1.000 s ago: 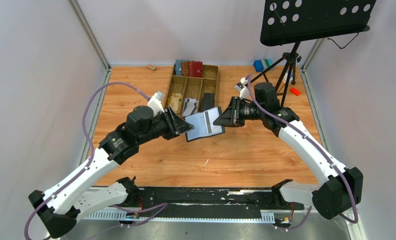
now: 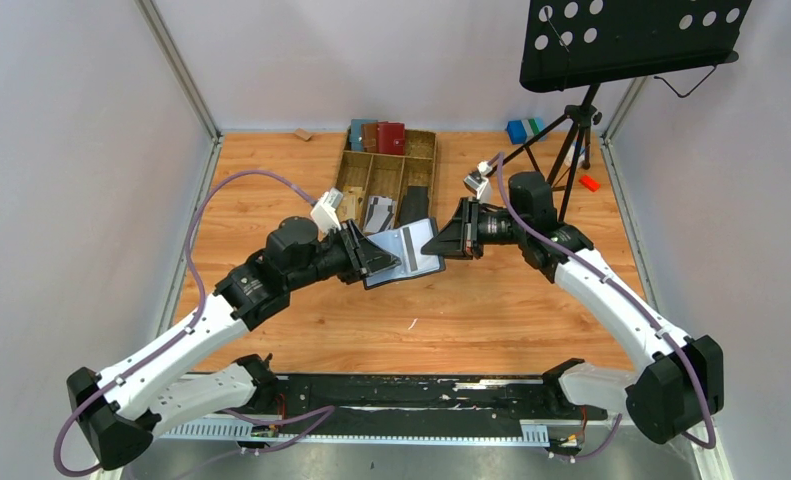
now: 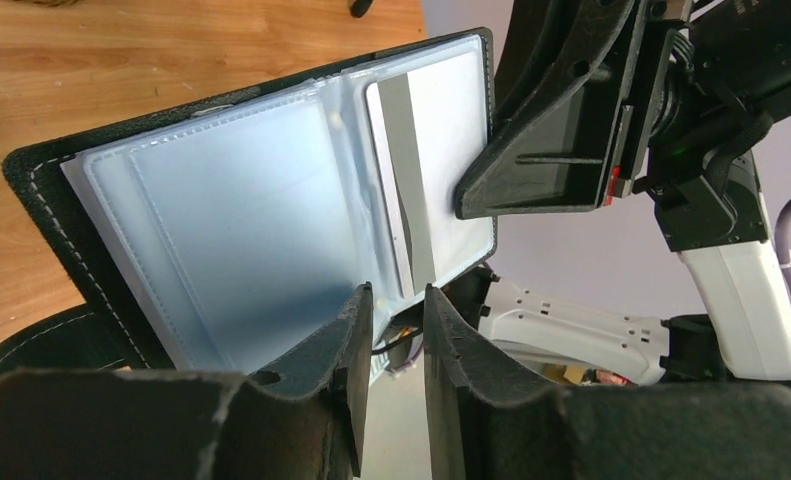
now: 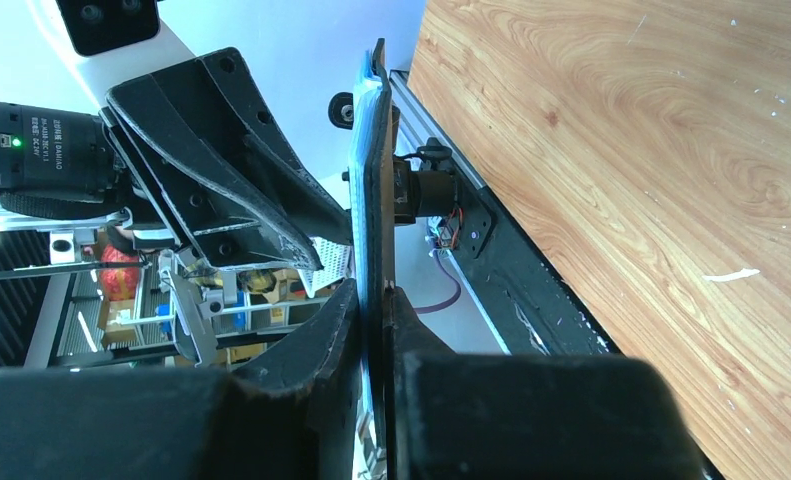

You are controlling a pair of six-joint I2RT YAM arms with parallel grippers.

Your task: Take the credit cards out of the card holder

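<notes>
The open black card holder (image 2: pixel 399 255), with clear blue-tinted sleeves and a white card with a grey stripe (image 3: pixel 446 150), is held up between the arms. My right gripper (image 2: pixel 428 246) is shut on its right side; in the right wrist view the holder (image 4: pixel 371 190) stands edge-on between the fingers. My left gripper (image 2: pixel 393 260) is at the holder's left half. In the left wrist view its fingertips (image 3: pixel 398 293) are a little apart at the lower edge of the clear sleeves; whether anything lies between them is unclear.
A divided box (image 2: pixel 346 172) with several coloured holders and other items sits at the back centre. A black music stand (image 2: pixel 629 45), a blue box (image 2: pixel 516 132) and a red object (image 2: pixel 589 183) are at the back right. The front of the wooden table is clear.
My left arm moved slightly right. The holder shifted a little left and down with my right gripper, which barely moved.
</notes>
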